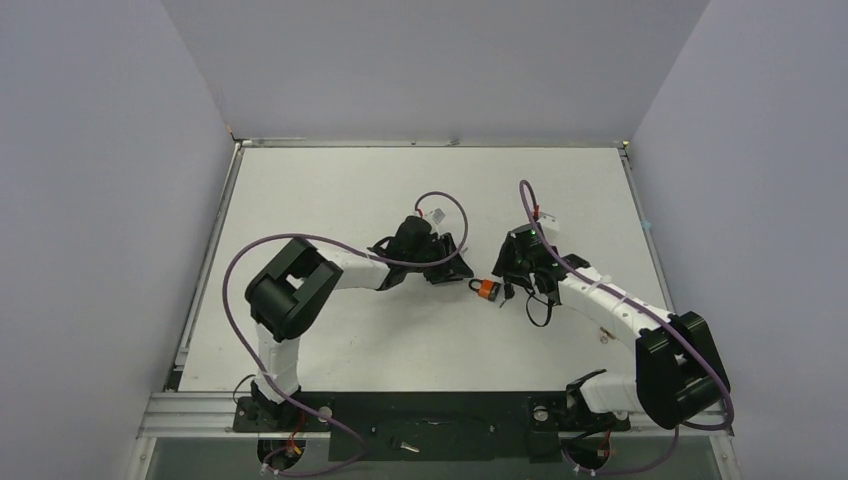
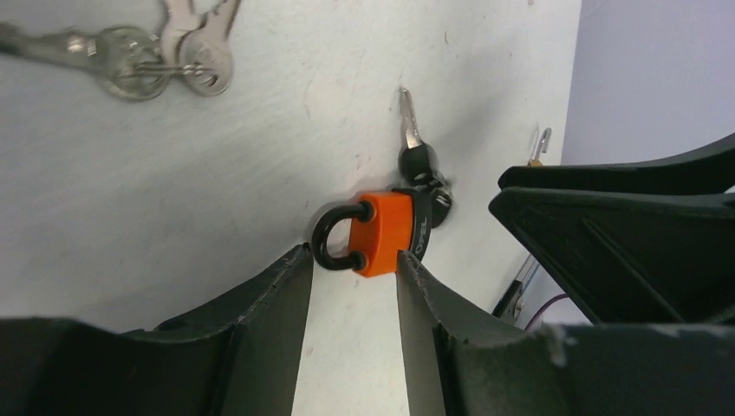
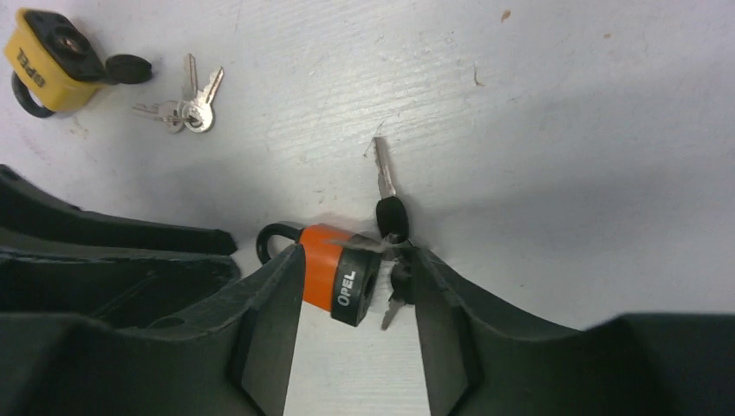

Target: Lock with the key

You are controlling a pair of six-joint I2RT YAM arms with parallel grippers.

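The orange padlock (image 1: 487,289) with a black base and shackle lies on the table between the two arms. Black-headed keys (image 3: 393,217) rest against its base; one silver blade points away, another toward the view's lower edge. My left gripper is open, with its fingertips apart over the shackle side of the padlock (image 2: 381,232). Over the base and the keys, my right gripper also stands open. Its right fingertip (image 3: 426,270) overlaps the keys in view, and contact cannot be told. Neither gripper appears to hold anything.
A yellow padlock (image 3: 59,56) with a key in it lies near a bunch of small silver keys (image 3: 186,104), on the left gripper's side. The two grippers are close together. Free table (image 1: 400,340) stretches toward the front.
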